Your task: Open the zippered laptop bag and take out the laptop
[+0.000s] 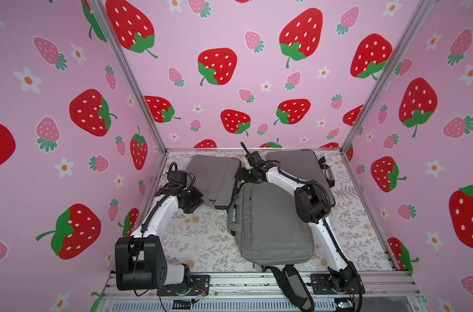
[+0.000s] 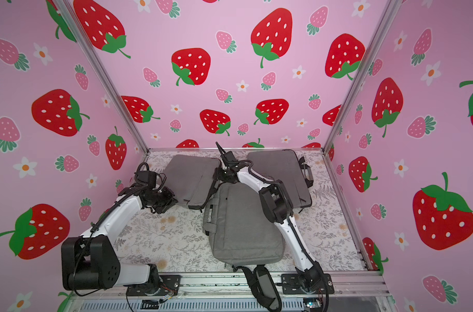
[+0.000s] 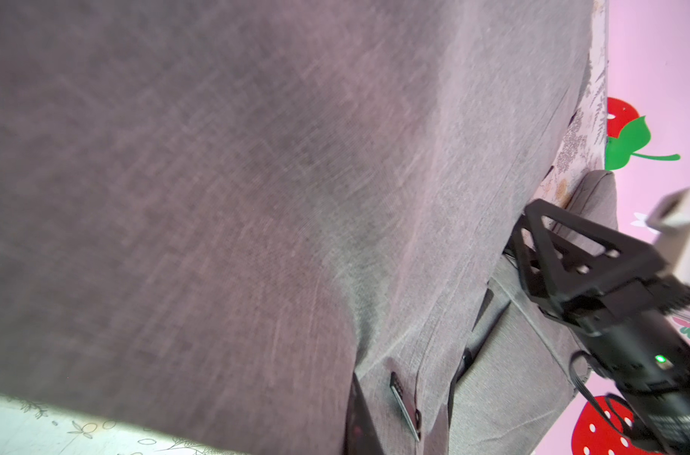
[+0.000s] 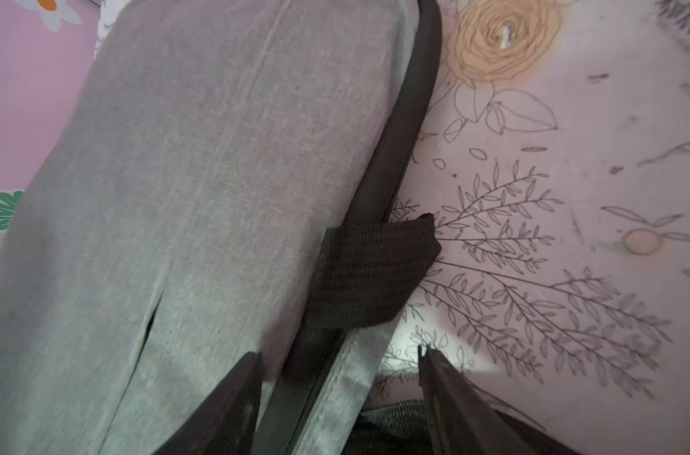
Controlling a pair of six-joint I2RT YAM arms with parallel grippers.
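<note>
A grey laptop bag (image 1: 210, 174) lies at the back left of the table. At its near left corner is my left gripper (image 1: 192, 199), shut on the bag's fabric. Grey cloth (image 3: 231, 189) fills most of the left wrist view, creased toward the pinched spot and covering most of the fingers. By the same bag's right edge stands my right gripper, its fingers open. Between its fingers runs the bag's dark edge band (image 4: 386, 163), with a black fabric tab (image 4: 371, 273) just beyond. No laptop shows in any view.
A larger grey bag (image 1: 275, 223) lies in the middle front, partly under the right arm, its strap (image 1: 293, 286) hanging over the front rail. Another grey bag (image 1: 293, 161) rests at the back right. The table (image 1: 205, 239) is bare at the front left.
</note>
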